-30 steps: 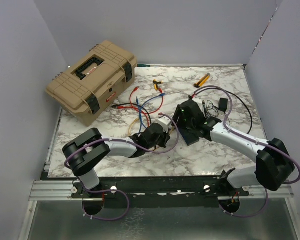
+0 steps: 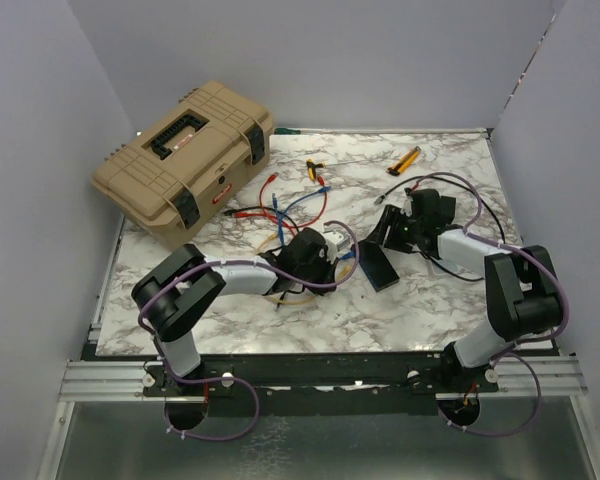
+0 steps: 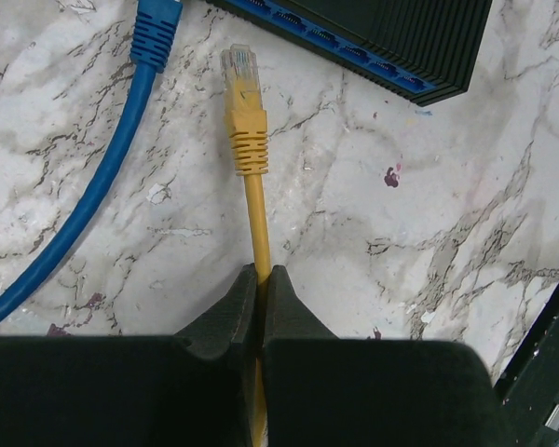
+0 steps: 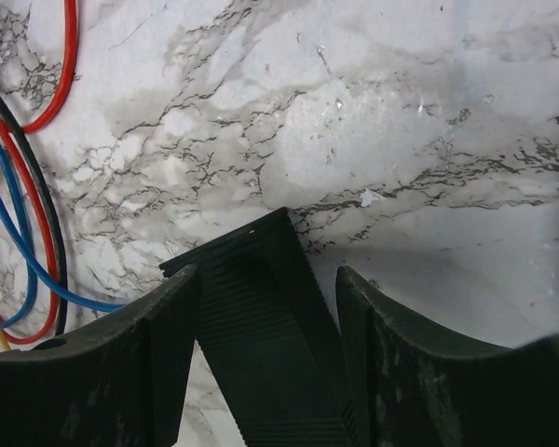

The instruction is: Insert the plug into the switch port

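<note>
In the left wrist view my left gripper is shut on the yellow cable (image 3: 258,223), whose clear-tipped plug (image 3: 244,98) points up toward the black switch (image 3: 373,28) with its row of blue ports. A blue plug (image 3: 154,37) lies to the left. My right gripper is part open above the switch (image 4: 275,391), the switch's black end visible between its fingers; in the top view the switch (image 2: 378,265) lies between the two grippers.
A tan case (image 2: 183,160) fills the back left. Red, blue and black cables (image 2: 290,205) are tangled at centre, tools (image 2: 404,160) lie at the back, and bare marble borders the front edge.
My right gripper moved from beside the left one back to the right, uncovering the switch. My left gripper and arm shifted slightly.
</note>
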